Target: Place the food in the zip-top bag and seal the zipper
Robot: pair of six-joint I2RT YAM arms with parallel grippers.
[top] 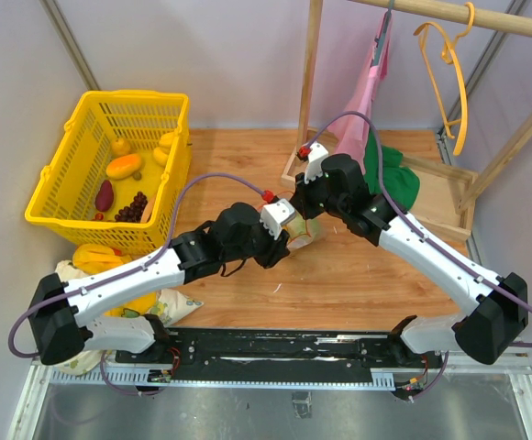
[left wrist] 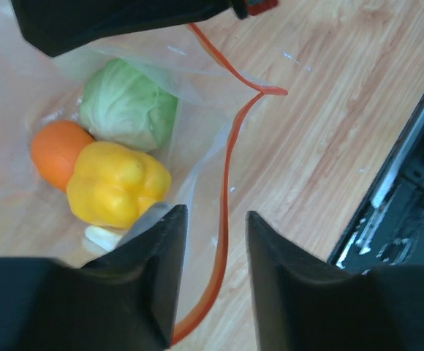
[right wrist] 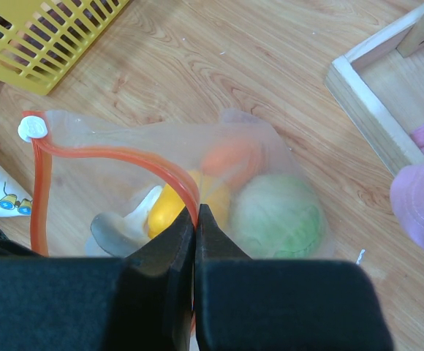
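The clear zip bag [right wrist: 124, 175] lies on the wooden table, holding a cabbage [left wrist: 128, 106], a yellow pepper [left wrist: 117, 183] and an orange [left wrist: 55, 153]. In the right wrist view my right gripper is shut on the bag's orange zipper edge [right wrist: 150, 162]. My left gripper is part open over the bag's orange zipper strip [left wrist: 226, 183], which runs between its fingers; whether it touches cannot be told. A white slider [right wrist: 33, 128] sits at the zipper's corner. In the top view both arms mostly hide the bag.
A yellow basket [top: 55, 211] of food stands back left, with bags and yellow items below it. A wooden rack [top: 445, 220] with a hanging pink cloth and a green cloth lying on its base stands back right. The table's front [top: 248, 302] is mostly clear.
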